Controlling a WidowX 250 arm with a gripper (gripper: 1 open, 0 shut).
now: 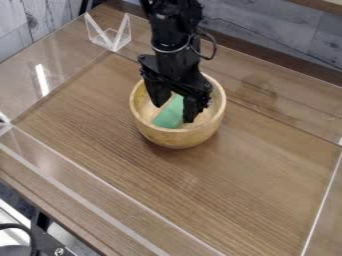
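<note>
A wide tan bowl [178, 135] sits on the wooden table near the middle of the view. Inside it lies a green object [168, 116], partly covered by my gripper. My black gripper [175, 98] hangs over the bowl from the top of the view, its fingers open and spread to either side above the green object. Whether the fingertips touch the object is hard to tell.
The table [171, 200] is mostly bare in front and to both sides. A clear plastic fixture [110, 30] stands at the back left. A black cable [19, 232] lies at the lower left corner.
</note>
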